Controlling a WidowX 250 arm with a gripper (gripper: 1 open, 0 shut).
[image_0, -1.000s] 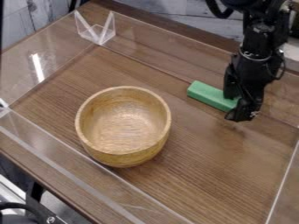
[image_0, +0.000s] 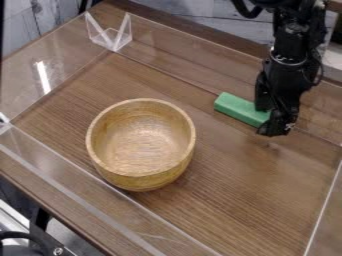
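Observation:
A green rectangular block (image_0: 242, 108) lies on the wooden table right of centre. The black gripper (image_0: 273, 115) is down at the block's right end, and its fingers overlap that end. Whether they touch or grip the block cannot be told, as the dark fingers are hard to separate.
A large tan bowl (image_0: 140, 142) sits at the centre left of the wooden table. A clear plastic object (image_0: 110, 30) stands at the upper left. The table's front and middle back are clear.
The gripper's fingers have shifted slightly at the block's right end. The block looks almost unmoved.

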